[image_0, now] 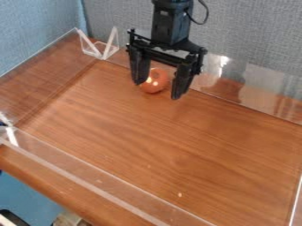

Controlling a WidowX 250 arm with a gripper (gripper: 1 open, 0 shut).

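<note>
My black gripper (160, 78) hangs over the back of the wooden table, its two fingers spread wide apart. An orange-red round object (154, 82) sits on the table between and behind the fingers, partly covered by the gripper; whether either finger touches it I cannot tell.
The wooden table (165, 154) is clear in the middle and front. Clear low walls line its edges, with a white wire-like frame (101, 46) at the back left corner. Grey padded walls stand behind and to the left.
</note>
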